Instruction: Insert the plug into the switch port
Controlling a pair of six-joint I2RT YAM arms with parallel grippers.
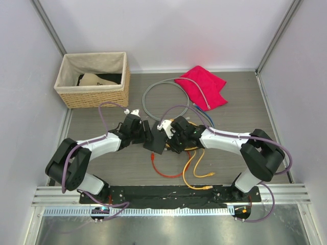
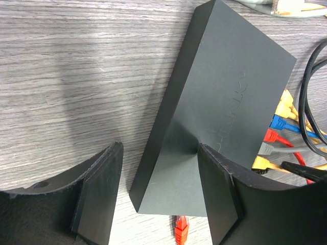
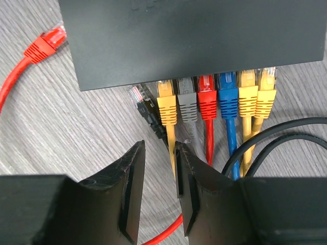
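Note:
The black switch [image 2: 230, 92] lies on the table [image 2: 87, 76], with yellow, grey, red, blue and yellow plugs along one side. A black plug [image 3: 145, 107] lies angled beside the leftmost yellow plug [image 3: 167, 107]. A loose red plug [image 3: 43, 46] lies by the switch's other end. My left gripper stands open over the switch's edge, nothing visibly held. My right gripper is open over the cables below the row of plugs, nothing between its fingers.
A wicker basket [image 1: 92, 97] stands at back left; a red cloth [image 1: 196, 87] and coiled grey cable [image 1: 145, 104] lie at the back. Loose yellow and red cables lie at the front.

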